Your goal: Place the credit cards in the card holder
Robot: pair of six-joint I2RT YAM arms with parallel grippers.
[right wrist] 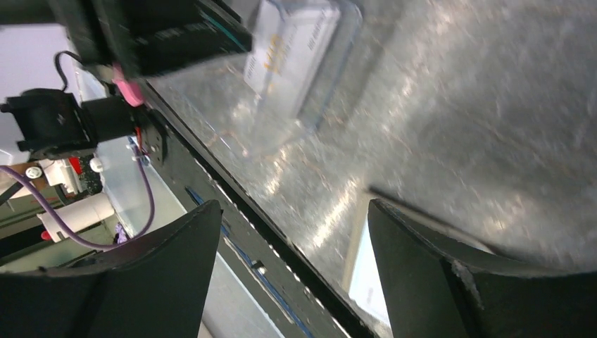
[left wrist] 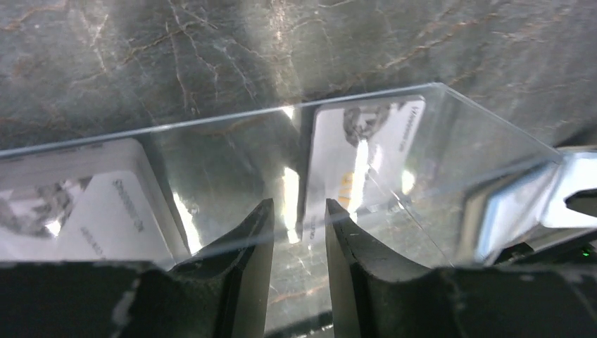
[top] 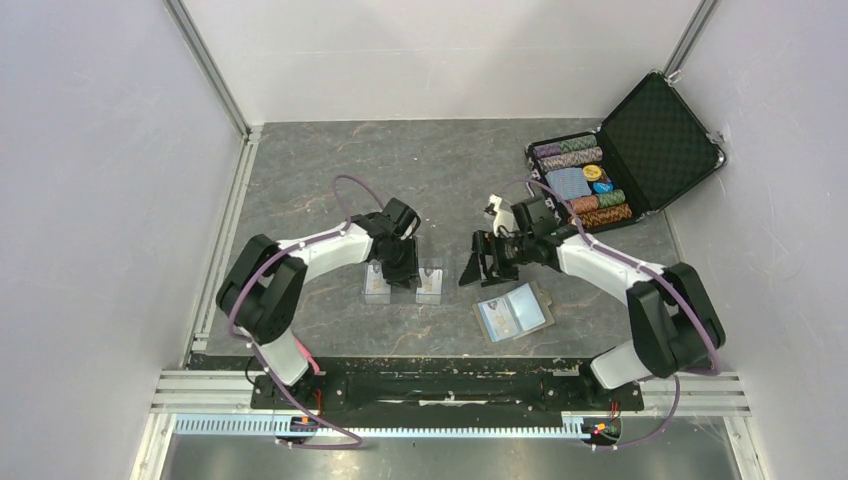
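A clear tray (top: 403, 299) on the table bears white cards on both sides: a left stack (left wrist: 77, 211) and a card on the right (left wrist: 360, 151). Above the tray, between the two groups, my left gripper is open, its fingers apart with nothing between them. The card holder (top: 513, 312) lies spread on the table right of the tray, with a card showing in its left half. My right gripper stands part open, above and just left of the holder's far edge, with nothing between its fingers.
An open black case (top: 540, 150) with poker chips stands at the back right. Bare table lies at the back left and behind the tray. The two grippers are fairly near each other, and the left gripper shows in the right wrist view.
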